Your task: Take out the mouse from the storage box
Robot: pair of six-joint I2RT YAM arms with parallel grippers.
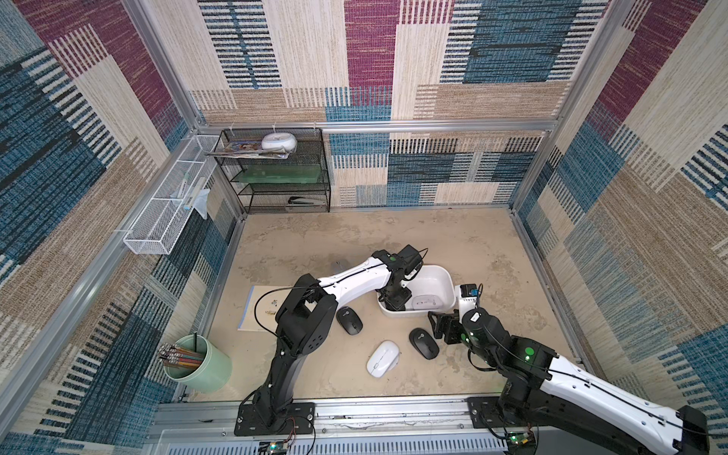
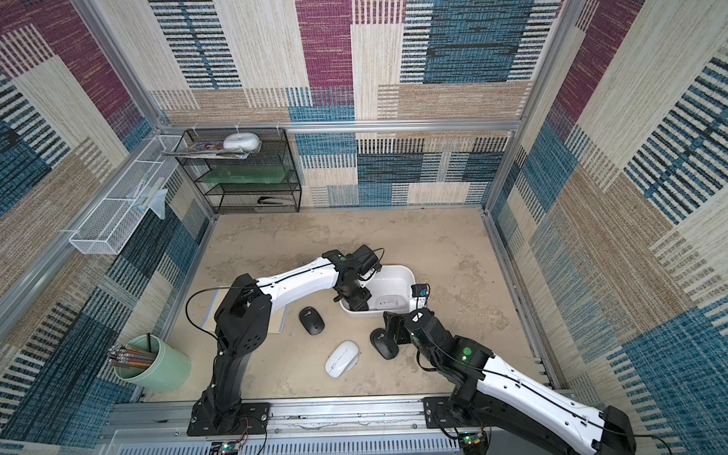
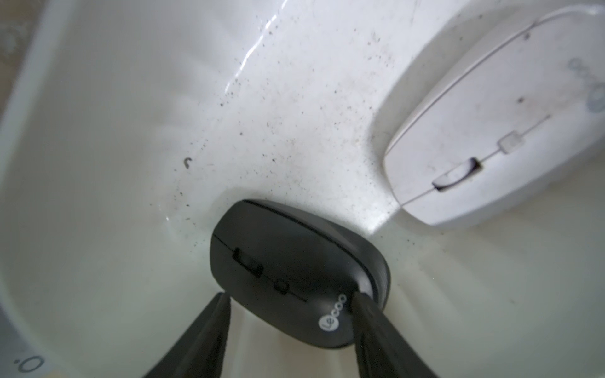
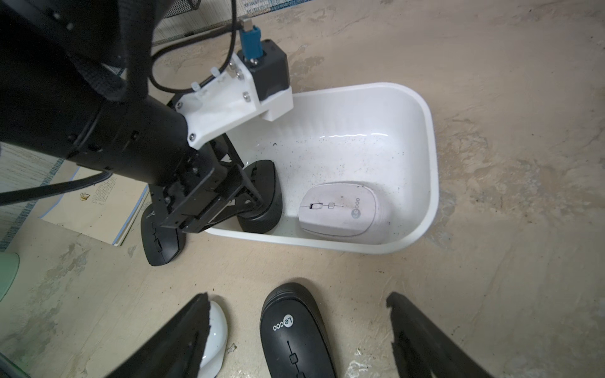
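Note:
The white storage box point(image 4: 429, 163) holds a black mouse point(image 3: 296, 264) and a white mouse point(image 3: 485, 126). My left gripper is down inside the box, open, its fingertips either side of the black mouse's near part. In the right wrist view the left gripper hides part of that mouse. My right gripper stands open outside the box at the front right, above another black mouse point(image 4: 293, 334) on the table.
A white mouse point(image 1: 383, 358) and two black mice point(image 1: 349, 320) lie on the table. A paper pad point(image 4: 107, 208), pencil cup point(image 1: 208, 369) and wire rack point(image 1: 280, 174) stand around them. The right and back table areas are clear.

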